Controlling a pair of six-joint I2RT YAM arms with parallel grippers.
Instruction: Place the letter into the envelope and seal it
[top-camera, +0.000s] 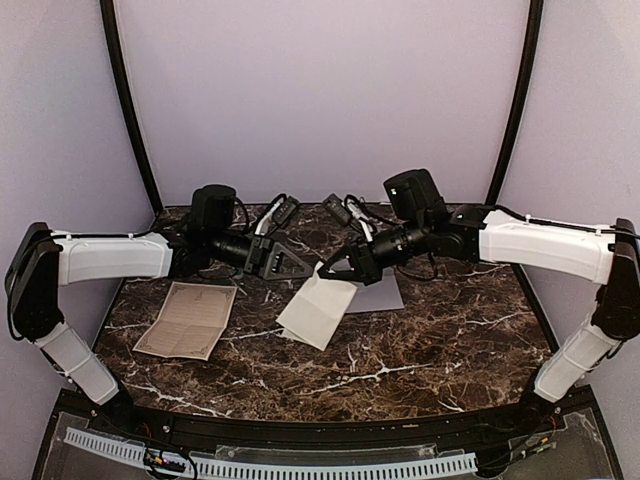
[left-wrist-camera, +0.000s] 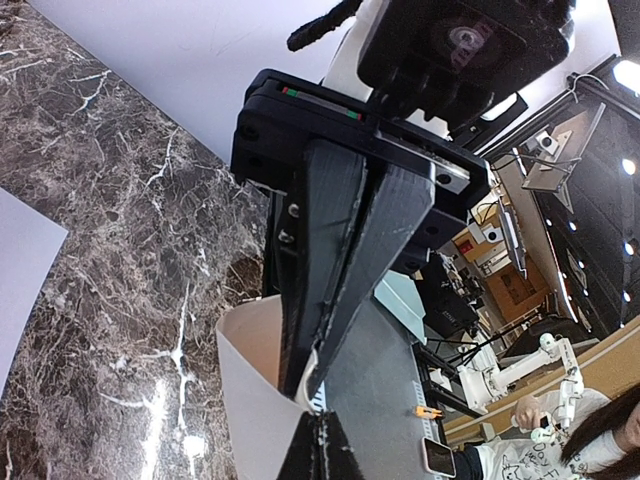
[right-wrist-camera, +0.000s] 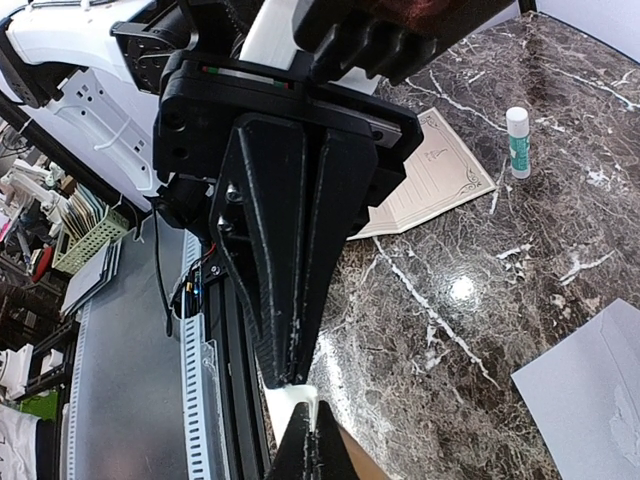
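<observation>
A cream paper piece (top-camera: 318, 308), folded or layered, hangs above the middle of the table by its upper corner. I cannot tell if it is the envelope or a folded sheet. My right gripper (top-camera: 324, 270) is shut on that corner; in the left wrist view, a white paper edge (left-wrist-camera: 311, 380) shows at its tips. Facing it, my left gripper (top-camera: 310, 272) is shut, its tips close to the same corner. Whether it pinches any paper cannot be told. A tan printed letter (top-camera: 187, 320) lies creased on the table at left.
Behind the hanging paper, a white sheet or envelope (top-camera: 380, 294) lies flat, partly covered. The right wrist view shows a glue stick (right-wrist-camera: 518, 142) standing near the letter. The front and right of the marble table (top-camera: 460, 350) are clear.
</observation>
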